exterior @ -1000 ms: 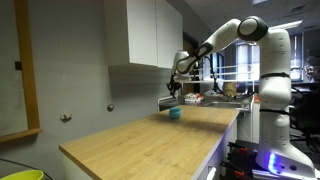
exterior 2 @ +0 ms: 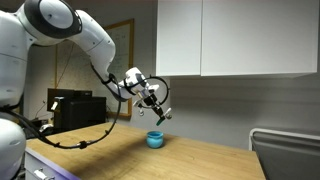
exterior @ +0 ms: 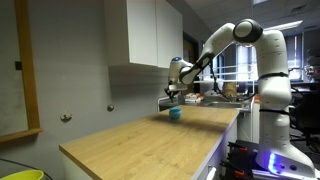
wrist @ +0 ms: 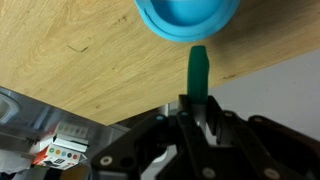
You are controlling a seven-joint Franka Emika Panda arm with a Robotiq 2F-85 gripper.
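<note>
A light-blue bowl (exterior 2: 155,140) stands on the wooden table; in the wrist view the near part of the bowl (wrist: 188,22) shows at the top edge. My gripper (exterior 2: 166,112) is above the table, close to the bowl and higher than its rim. It is shut on a slim green object (wrist: 198,72), which points toward the bowl in the wrist view. The green object's far end appears just short of the bowl's rim there, apart from it in height as the exterior views show. What the green object is, I cannot tell.
The long wooden table is mostly bare. White cabinets (exterior: 145,35) hang above its back side. Boxes and small items (wrist: 62,145) lie beyond the table edge at the lower left of the wrist view.
The arm has shifted and its wrist has come a little lower near the bowl. The bowl has stayed in its place.
</note>
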